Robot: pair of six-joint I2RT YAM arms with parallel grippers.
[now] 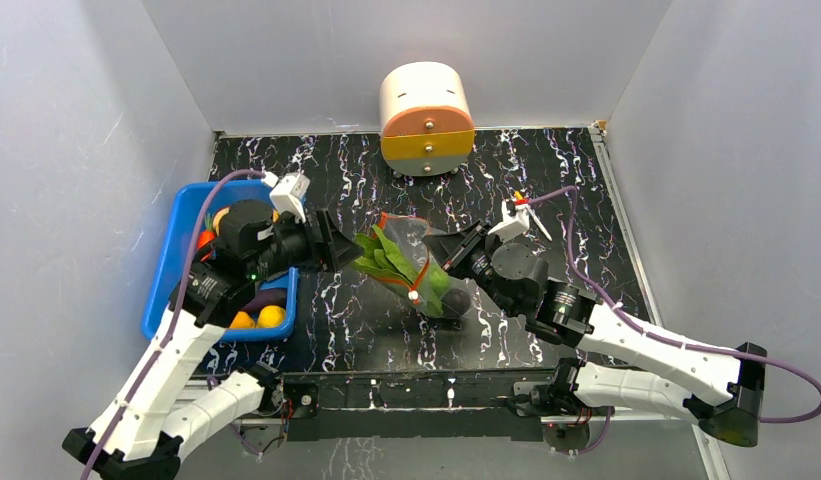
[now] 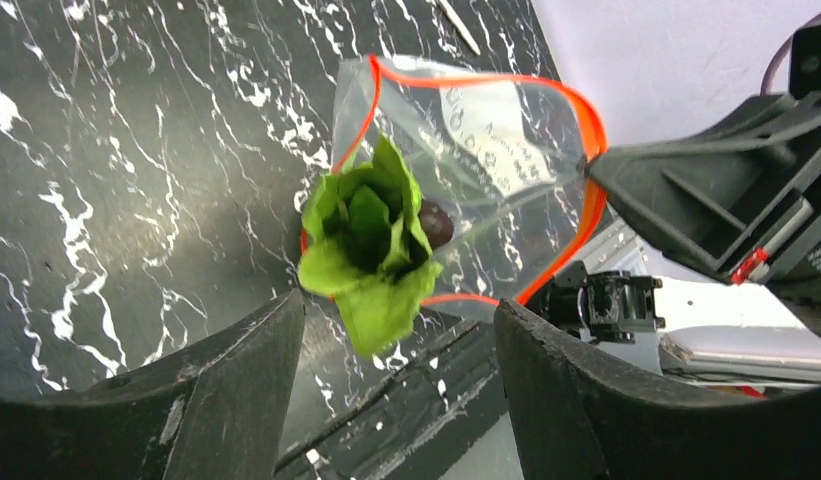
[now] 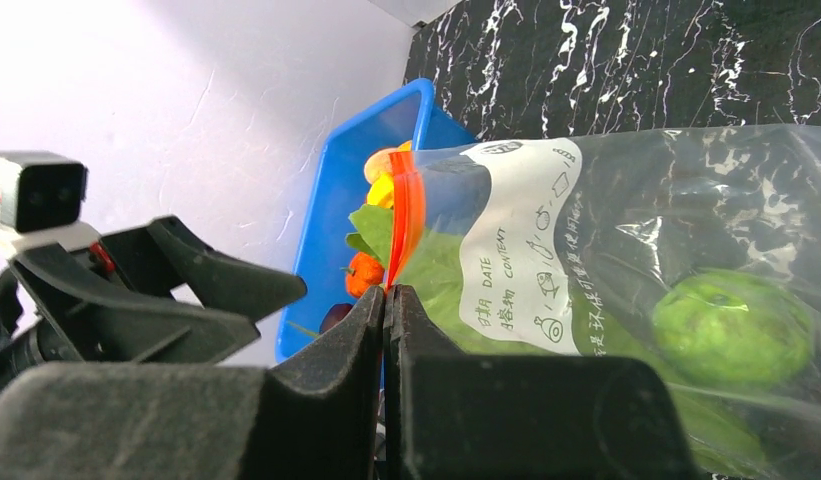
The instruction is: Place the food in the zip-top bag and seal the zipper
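Note:
The clear zip top bag (image 2: 486, 120) with its orange zipper rim hangs at mid-table, its mouth open toward my left gripper. Green leaves (image 2: 371, 215) poke out of that mouth, with a dark round item (image 2: 436, 225) behind them inside the bag. In the right wrist view, a green lump (image 3: 734, 325) shows through the plastic. My right gripper is shut on the orange edge of the bag. Facing the leaves, my left gripper stands open, with nothing gripped between its fingers.
A blue bin (image 1: 158, 290) of colourful food, including yellow pieces (image 1: 271, 316) and a purple one (image 1: 264, 300), stands at the left under my left arm. At the back is a small drawer cabinet (image 1: 427, 115). A white pen-like stick (image 1: 539, 222) lies at right.

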